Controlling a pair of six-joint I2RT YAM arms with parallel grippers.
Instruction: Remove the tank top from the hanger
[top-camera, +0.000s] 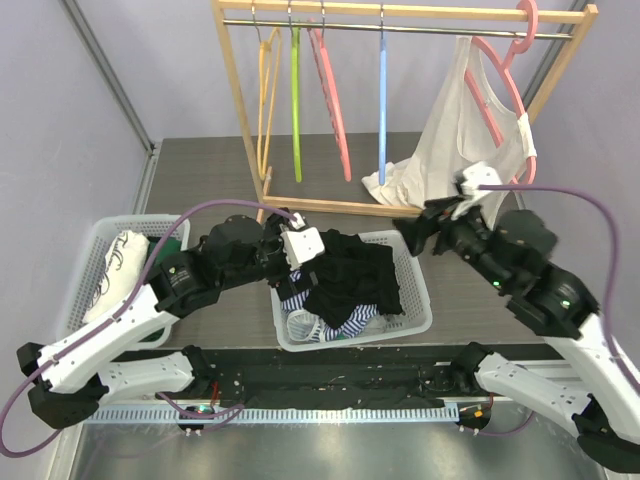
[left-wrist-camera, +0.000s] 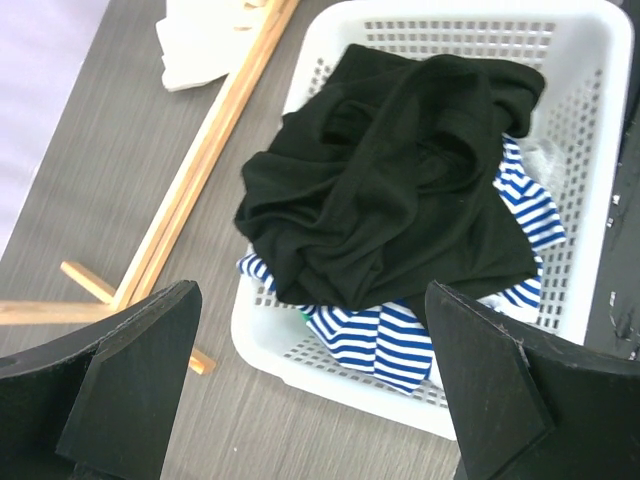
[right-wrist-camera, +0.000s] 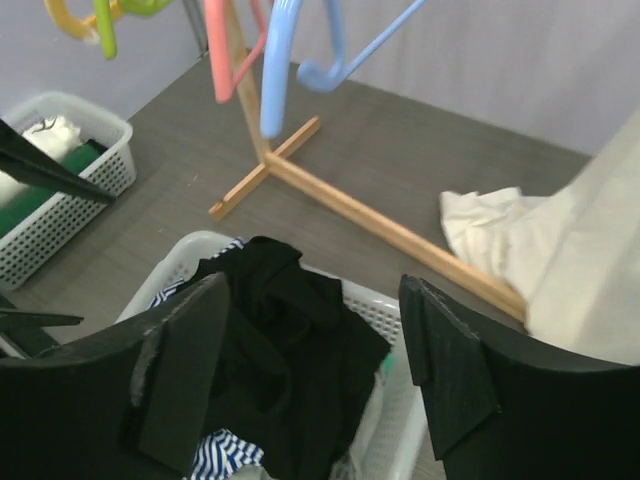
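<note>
A cream tank top (top-camera: 447, 128) hangs at the right end of the rack on a pink hanger (top-camera: 526, 120); its lower end trails over the rack's bottom bar. In the right wrist view a blurred part of the tank top (right-wrist-camera: 590, 270) fills the right edge. My right gripper (top-camera: 410, 232) is in the air in front of the rack, left of the garment; its fingers stand apart with nothing held, the basket showing between the fingers. Over the left part of the middle basket, my left gripper is open and empty.
A white basket (top-camera: 424, 300) with black and striped clothes stands in the middle. Another basket (top-camera: 80, 270) is at the left. Empty yellow, green (top-camera: 295, 110), pink and blue hangers (top-camera: 382, 110) hang from the wooden rack (top-camera: 330, 207).
</note>
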